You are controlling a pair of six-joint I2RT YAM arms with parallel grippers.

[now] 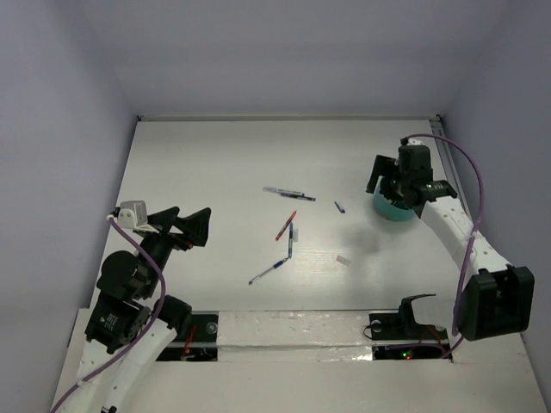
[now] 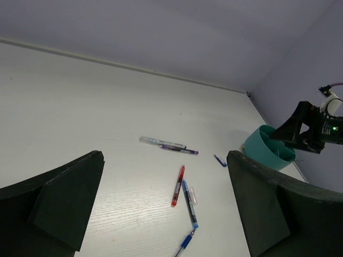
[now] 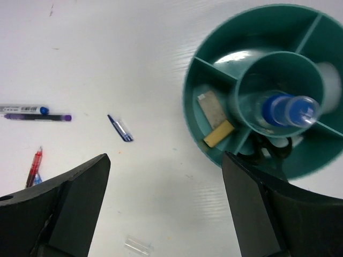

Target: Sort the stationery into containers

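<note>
Pens lie mid-table: two side by side [image 1: 288, 193], a red pen [image 1: 286, 224], blue pens [image 1: 291, 241] [image 1: 268, 272], a short pen [image 3: 120, 128] and small clear pieces [image 3: 138, 244]. My right gripper [image 1: 380, 176] hangs over the teal divided container [image 3: 215, 45], fingers apart with nothing visible between them. The container holds a blue cylinder [image 3: 290, 110], a grey block [image 3: 211, 108], a yellow block [image 3: 218, 134] and black scissors. My left gripper [image 1: 194, 227] stands open at the table's left, nothing between its fingers.
The white table [image 1: 198, 146] is clear at the back and left. Walls close it at the back and both sides. Electronics and cables sit along the front edge.
</note>
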